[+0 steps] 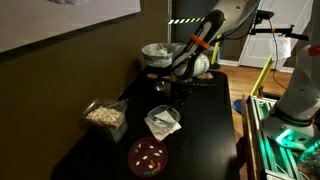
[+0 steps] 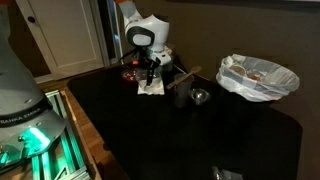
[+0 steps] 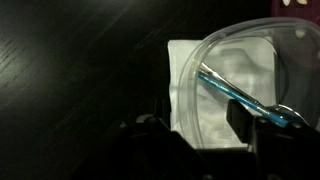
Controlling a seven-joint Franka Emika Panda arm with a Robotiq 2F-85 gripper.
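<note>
A clear plastic container sits on a white napkin on the black table. In the wrist view a spoon with a shiny blue handle lies inside the container. My gripper is open, its dark fingers spread to either side of the container's near wall as seen from the wrist; whether they touch it, I cannot tell. Exterior view 1 has the gripper just behind the container. From the other side, the gripper hangs over the napkin.
A dark red plate with small pieces on it lies in front of the container. At the left stands a clear tub of pale bits. A white-lined basket, metal bowl and dark cup stand along the wall.
</note>
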